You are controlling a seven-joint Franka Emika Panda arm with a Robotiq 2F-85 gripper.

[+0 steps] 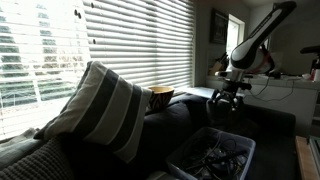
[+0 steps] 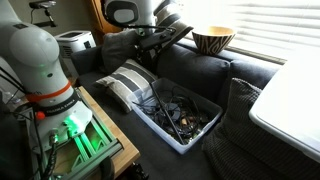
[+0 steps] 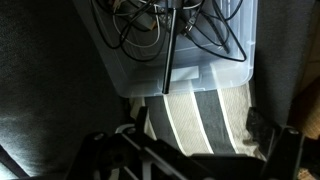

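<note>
My gripper stands open in the wrist view, its dark fingers apart with nothing between them. Beyond the gap shows a striped pillow (image 3: 205, 118) lying against the end of a clear plastic bin (image 3: 235, 72). Tangled black cables fill the bin (image 1: 247, 166), and a long black rod (image 3: 172, 50) reaches over its near rim. From the second exterior side, the gripper (image 2: 152, 47) hangs above the sofa, over the bin (image 2: 182, 146) and the striped pillow (image 2: 130, 82). Its fingertips are too small and dark to make out there.
On the sofa's back ledge sits a zebra-patterned wooden bowl (image 2: 212, 39). A grey and white striped pillow (image 1: 103, 112) leans below the window blinds (image 1: 140, 45). Beside the arm's base is a wooden table edge (image 2: 118, 150). A dark knit cushion (image 2: 245, 135) lies right of the bin.
</note>
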